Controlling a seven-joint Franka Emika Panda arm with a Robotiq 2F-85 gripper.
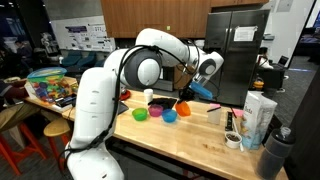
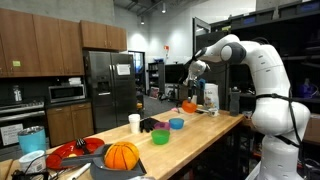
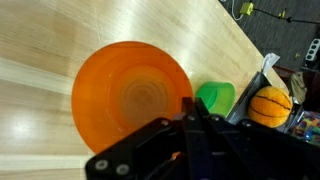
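An orange bowl [image 1: 183,108] hangs above the table, with my gripper [image 1: 181,97] shut on its rim. The wrist view shows the inside of this orange bowl [image 3: 125,95] filling the left and middle, its near rim meeting the dark fingers of my gripper. The exact contact at the fingertips is dark and hard to make out. A blue bowl [image 1: 169,116] rests on the table just left of the held bowl. Further left sit a pink bowl [image 1: 155,112] and a green bowl [image 1: 140,114].
An orange ball [image 2: 122,156] lies in a dark rack at the table's far end. A white cup [image 2: 134,122] stands near the bowls. Beside a white bag [image 1: 258,118] are a small pot [image 1: 233,138] and a dark canister [image 1: 274,153]. The table's front middle [image 1: 190,145] is clear.
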